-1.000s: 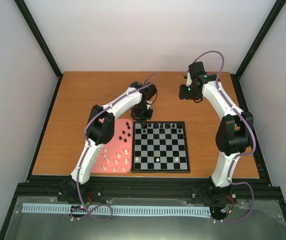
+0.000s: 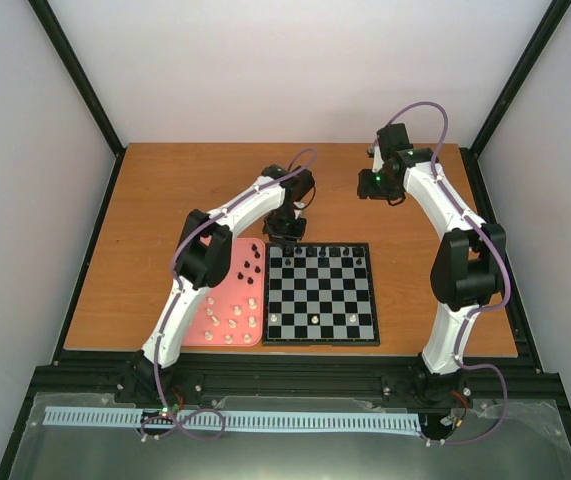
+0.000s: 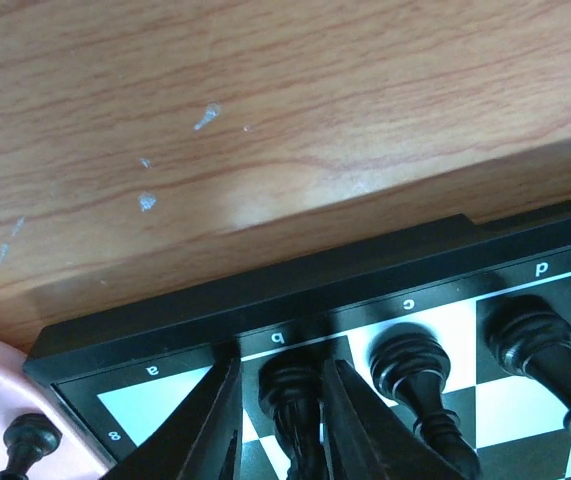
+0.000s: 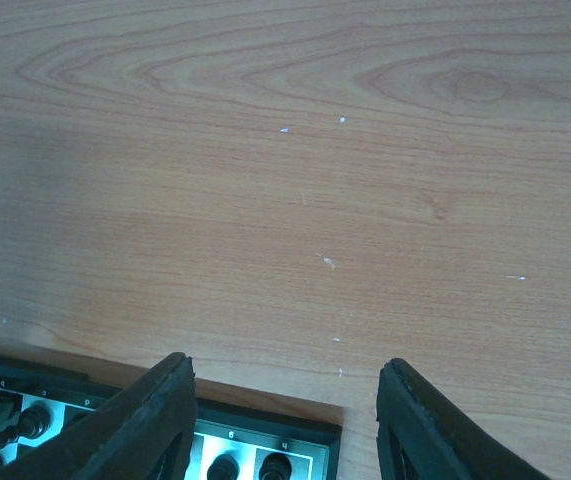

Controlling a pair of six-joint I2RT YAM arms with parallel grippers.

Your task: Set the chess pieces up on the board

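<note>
On the chessboard (image 2: 320, 343), a black piece (image 3: 292, 400) stands on the dark b square of the far row, its base on that square. Around it my left gripper is open, one finger (image 3: 223, 420) on either side with slim gaps. The corner a square beside it is bare. To its right stand a black piece (image 3: 412, 372) on c and another black piece (image 3: 535, 345) on d. Over the bare table behind the board, my right gripper is wide open and empty.
A pink tray (image 2: 227, 295) left of the board holds several loose black and white pieces. White pieces, one a white piece (image 2: 315, 320), stand near the board's front. The wooden table (image 2: 195, 170) behind the board is clear.
The right arm stayed still.
</note>
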